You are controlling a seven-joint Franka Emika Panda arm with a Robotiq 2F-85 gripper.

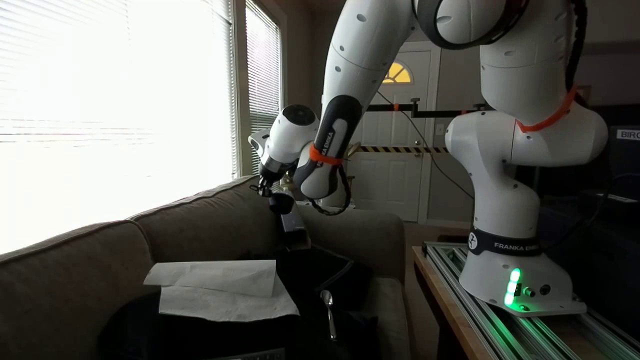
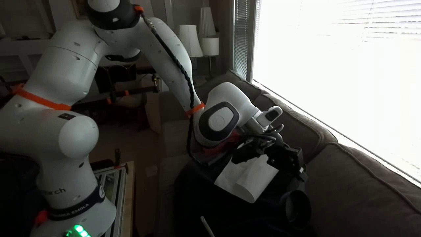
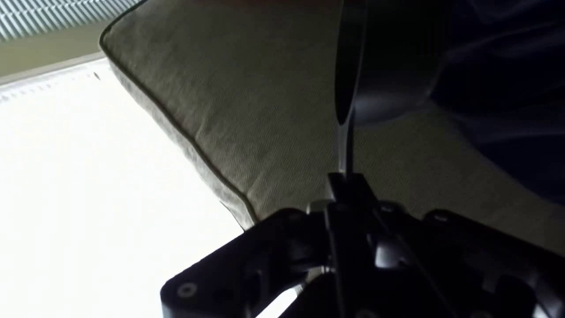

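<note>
My gripper is shut on the thin stem or handle of a dark, rounded, cup-like object, whose rim appears nearly edge-on in the wrist view. In exterior view 1 this dark object hangs just beside the gripper, in front of the sofa back near the corner. Exterior view 2 shows its round open end below the gripper, facing roughly toward that camera. Most of the handle is hidden between the fingers, and dim light blurs the finer shape.
A grey box-like thing stands by the sofa corner. White paper lies on dark cloth over the seat, with a metal spoon to its right. The sofa back runs below the bright window.
</note>
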